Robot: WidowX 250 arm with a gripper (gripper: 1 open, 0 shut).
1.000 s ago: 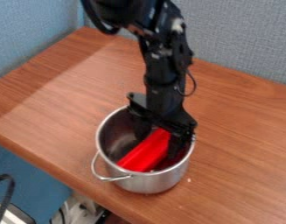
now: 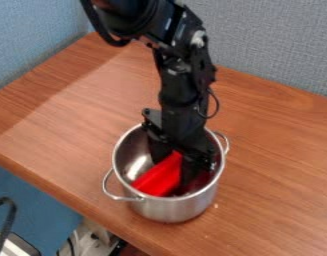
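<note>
A steel pot (image 2: 174,205) with side handles stands near the front left edge of the wooden table. A red elongated object (image 2: 155,178) lies inside it, tilted from lower left to upper right. My black gripper (image 2: 182,155) reaches down into the pot over the red object's upper end. Its fingertips are dark and partly hidden, so what lies between them is hard to make out.
The table (image 2: 273,175) is clear to the right and at the back left. A grey partition wall (image 2: 279,40) runs behind it. Cables hang below the front left edge.
Over the last second the arm has shifted slightly left, and the gripper now covers more of the red object's upper part. The pot stays about in place.
</note>
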